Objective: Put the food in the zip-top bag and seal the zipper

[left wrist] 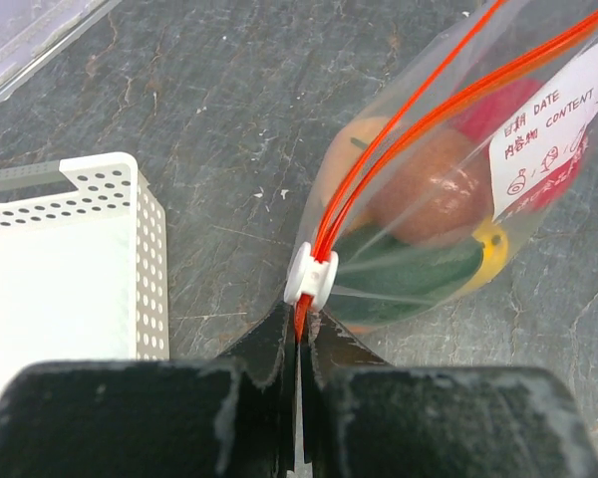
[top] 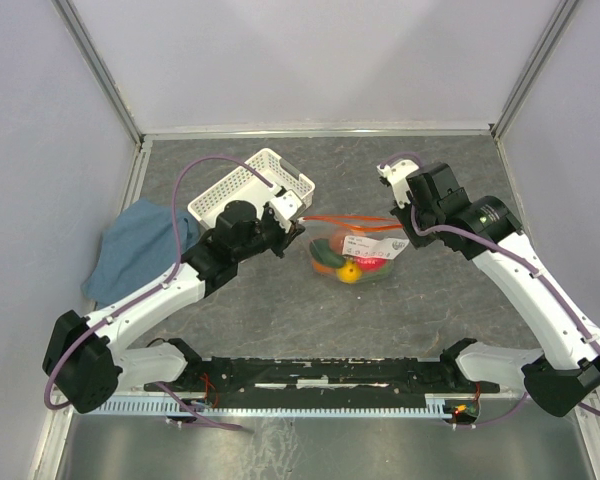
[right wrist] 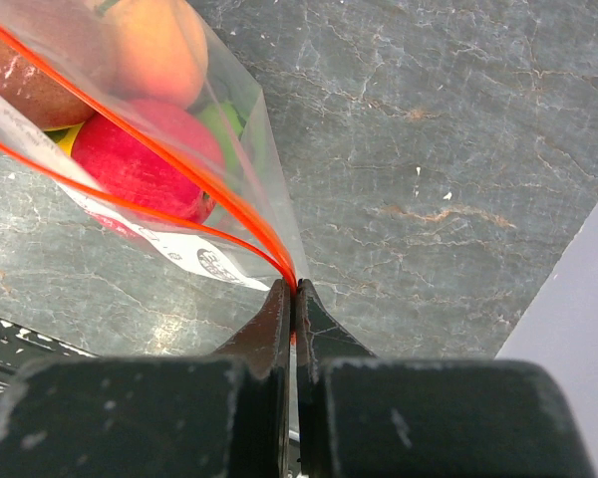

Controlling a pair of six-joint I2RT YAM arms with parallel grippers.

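Between the two arms hangs a clear zip bag with an orange-red zipper and a white label. Inside it are a dark green item, a brown one, a red one, an orange one and a yellow one. My left gripper is shut on the zipper's end, just behind the white slider. At the opposite end, my right gripper is shut on the bag's zipper corner. The two zipper strips lie apart between the grippers, meeting at each end.
A white perforated basket, empty where it shows, stands behind the left arm. A blue cloth lies at the far left. Bare grey table surrounds the bag in front and to the right.
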